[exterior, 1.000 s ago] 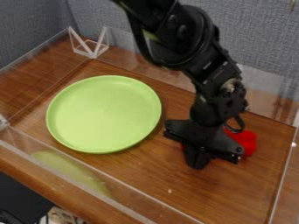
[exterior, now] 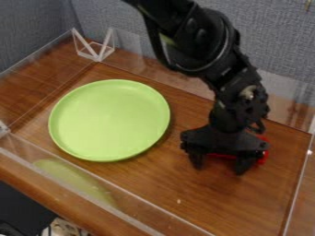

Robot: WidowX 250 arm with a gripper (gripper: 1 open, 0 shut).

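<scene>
My black gripper [exterior: 224,159] is low over the wooden table, right of the green plate [exterior: 109,120], its fingers pointing down. A red object [exterior: 263,147] lies mostly hidden behind it, with red showing at the gripper's right and between or just behind the fingers. The fingers appear apart; whether they touch the red object I cannot tell.
The wooden table [exterior: 160,198] is clear in front of the plate and gripper. Clear low walls edge it, with a small white frame [exterior: 94,48] at the back left corner and a grey panel [exterior: 264,46] behind.
My gripper has shifted rightward and slightly back onto the red object, which is now more hidden. The plate has stayed still.
</scene>
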